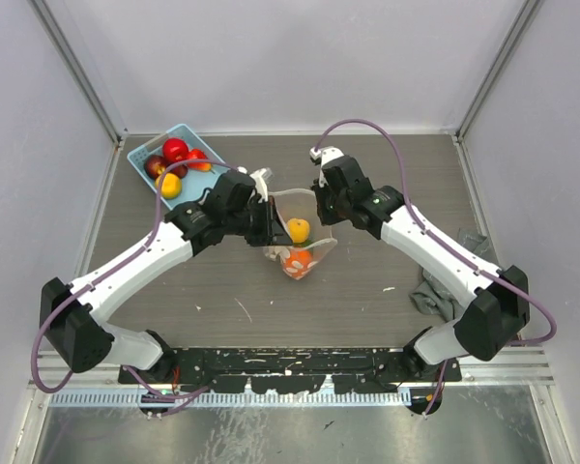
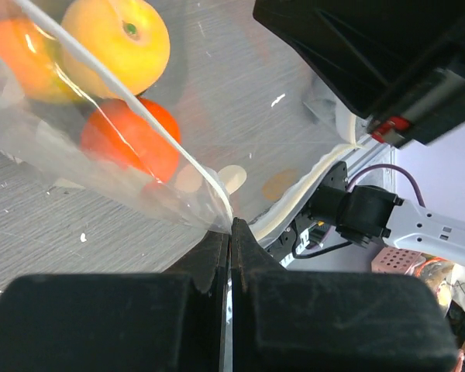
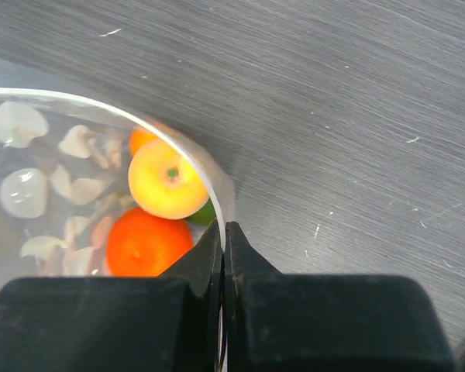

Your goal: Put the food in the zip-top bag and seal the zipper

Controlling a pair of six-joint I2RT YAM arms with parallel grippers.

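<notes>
A clear zip top bag (image 1: 314,253) hangs between my two grippers, its mouth spread wide. Inside it lie a yellow-orange fruit (image 1: 298,230) and a red-orange fruit (image 1: 297,261); the right wrist view also shows a bit of green (image 3: 204,213) and another orange piece (image 3: 142,139) beside them. My left gripper is shut on one edge of the bag's rim. On the opposite side, my right gripper is shut with the bag's white rim (image 3: 195,159) pinched between its fingertips.
At the back left stands a light blue basket (image 1: 190,133) holding several fruits and vegetables, including a red tomato (image 1: 175,150). A grey cloth (image 1: 435,293) lies by the right arm. The table's front middle is clear.
</notes>
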